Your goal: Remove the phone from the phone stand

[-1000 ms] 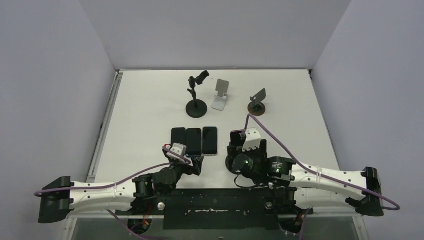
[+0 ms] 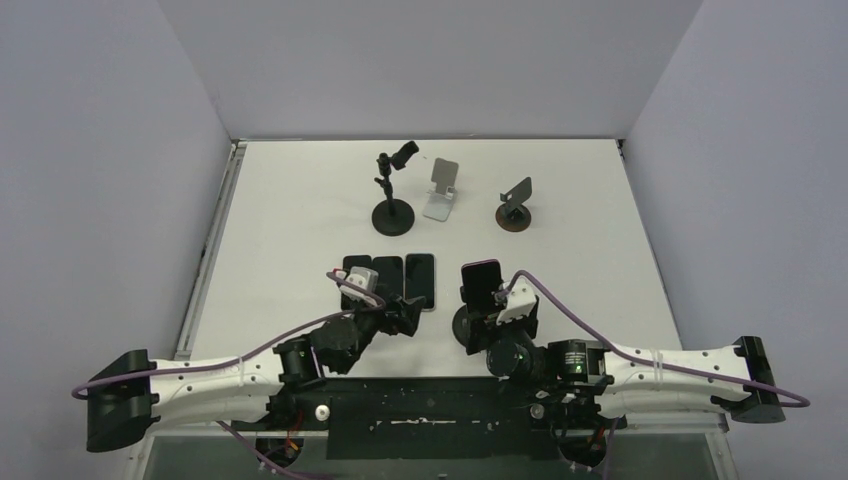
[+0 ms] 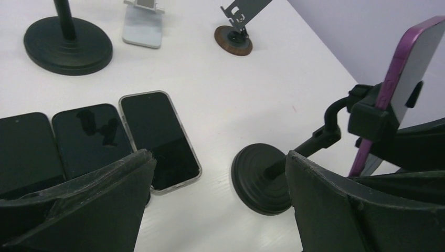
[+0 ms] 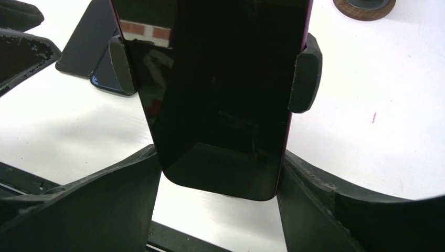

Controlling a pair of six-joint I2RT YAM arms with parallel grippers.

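Observation:
A dark phone (image 4: 215,89) with a purple edge (image 3: 392,68) is held upright in the clamp (image 4: 305,73) of a black stand, whose round base (image 3: 257,176) rests on the table. My right gripper (image 2: 500,325) is at the phone's lower end, a finger on either side in the right wrist view; whether they press on it I cannot tell. My left gripper stands open left of that stand, nothing between its fingers.
Several phones (image 2: 420,280) lie flat beside the left gripper. A tall black stand (image 2: 393,215), a silver stand (image 2: 440,200) and a wood-based stand (image 2: 515,215) stand at the back. The table's right side is clear.
The right gripper has moved a little toward the front over the last second, showing more of the phone. The left gripper has moved a little to the right.

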